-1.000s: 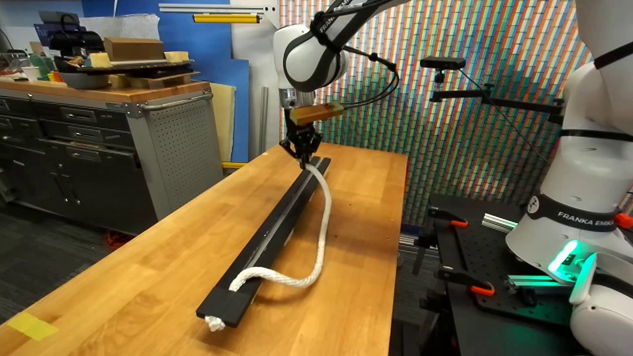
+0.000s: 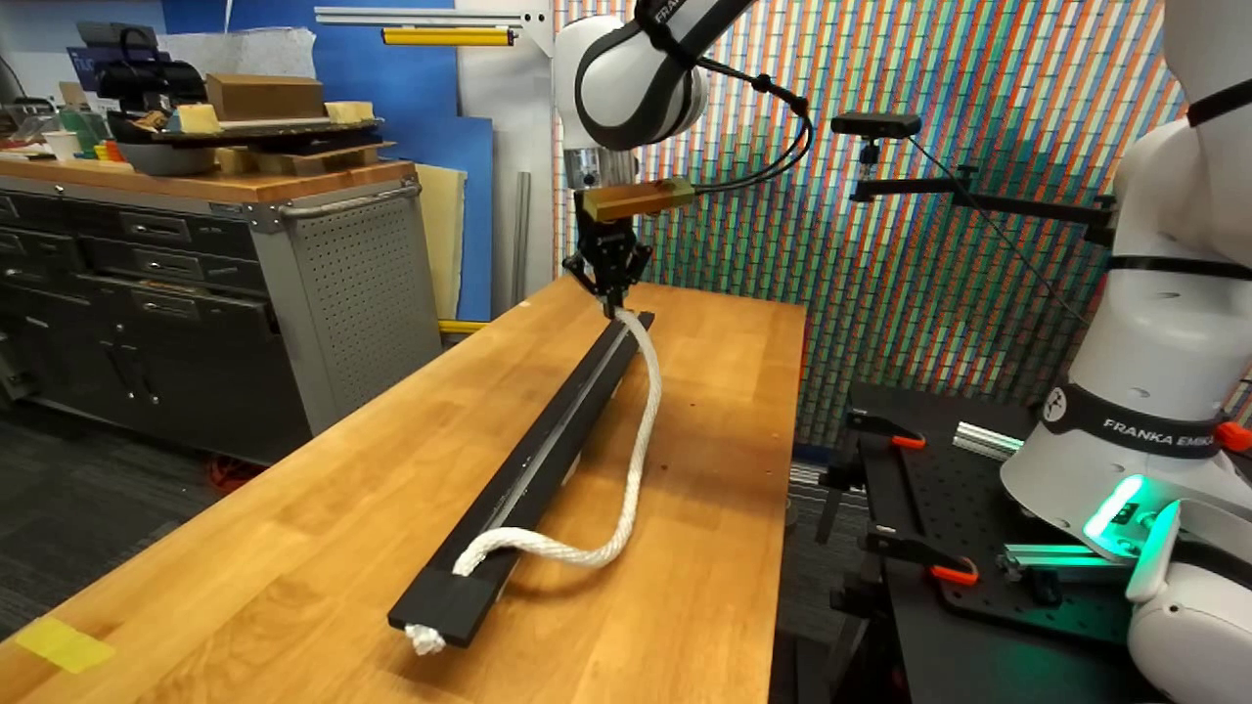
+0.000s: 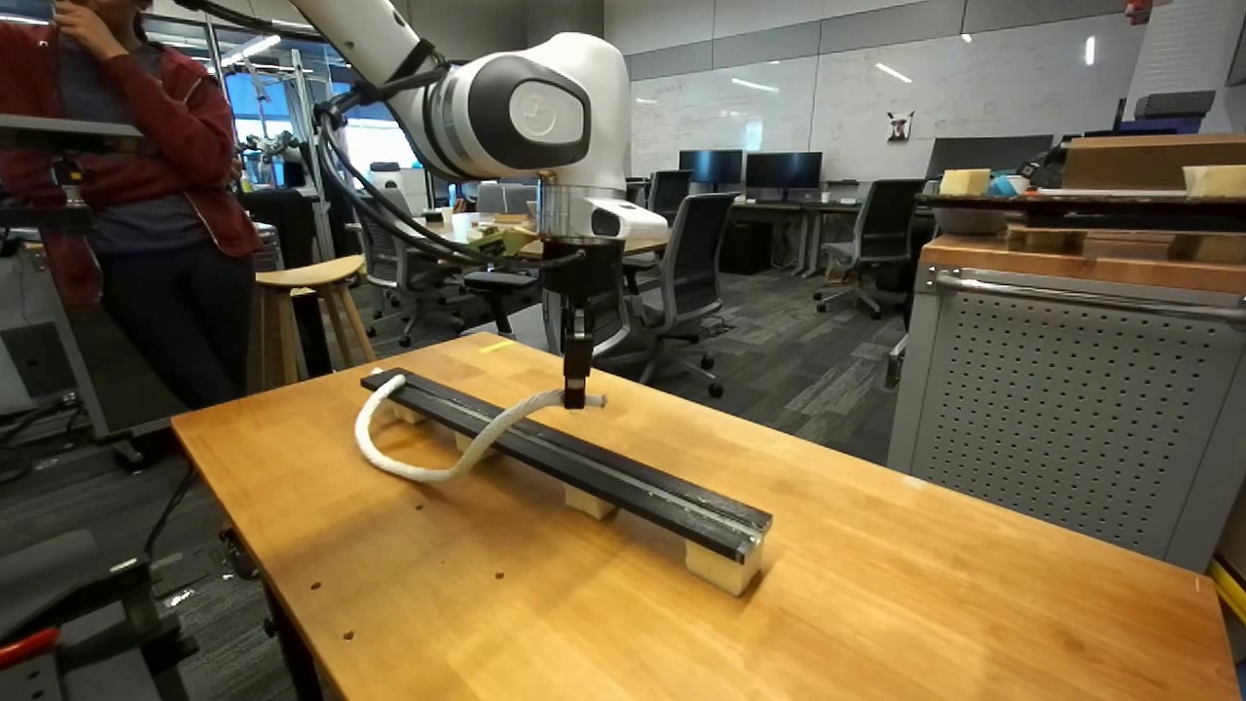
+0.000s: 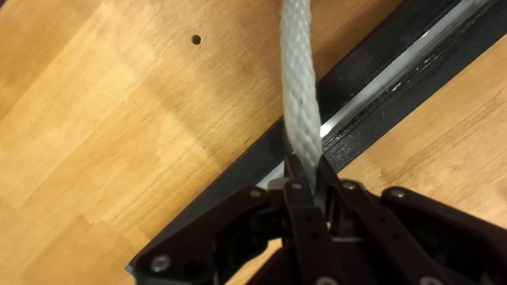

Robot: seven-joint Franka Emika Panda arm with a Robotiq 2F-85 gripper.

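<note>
A white rope (image 2: 637,463) is fixed at the near end of a long black channel (image 2: 542,458) and curves out over the table on its right side. The rope's other end part is pinched by my gripper (image 2: 613,310), which is shut on it above the channel. In exterior view 2 the gripper (image 3: 574,403) holds the rope (image 3: 432,472) off the channel, and a short tail sticks out past the fingers. From the wrist, the rope (image 4: 300,85) runs up and away from the fingertips, crossing over the channel (image 4: 380,76) and its pale groove.
Small wooden blocks (image 3: 721,568) raise the channel off the wooden table (image 3: 934,608). Bare tabletop lies on both sides of it. A drawer cabinet (image 2: 340,305) stands beyond the left edge, and a person (image 3: 140,175) stands behind the table.
My gripper has moved slightly up, right and away in exterior view 1, with the rope still in it. The held stretch of rope has shifted along; the near end has stayed put.
</note>
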